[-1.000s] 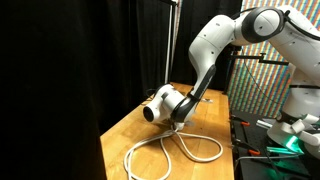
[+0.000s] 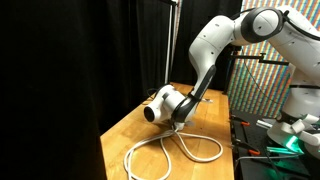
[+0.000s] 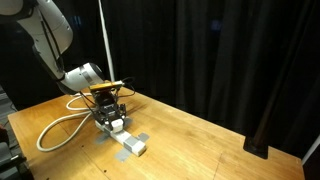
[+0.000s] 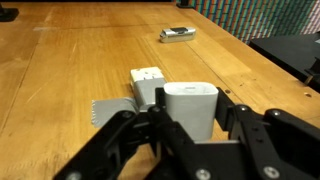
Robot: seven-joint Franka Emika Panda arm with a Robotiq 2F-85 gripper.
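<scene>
In the wrist view my gripper is shut on a white block-like object point(image 4: 192, 106) with a pale, rounded top edge. The same white object point(image 3: 117, 125) shows beneath the gripper point(image 3: 108, 118) in exterior view 2, low over the table. Just beyond it lies a white power strip point(image 4: 148, 82), running away from the held piece. In exterior view 1 the gripper point(image 2: 176, 126) is low at the table, and the arm hides most of what it holds.
A pale cable point(image 2: 133, 155) loops across the wooden table point(image 2: 115, 135) around the gripper. Grey patches mark the tabletop near the strip. A small silver object point(image 4: 178, 34) lies farther off. Bare table stretches to the right in exterior view 2.
</scene>
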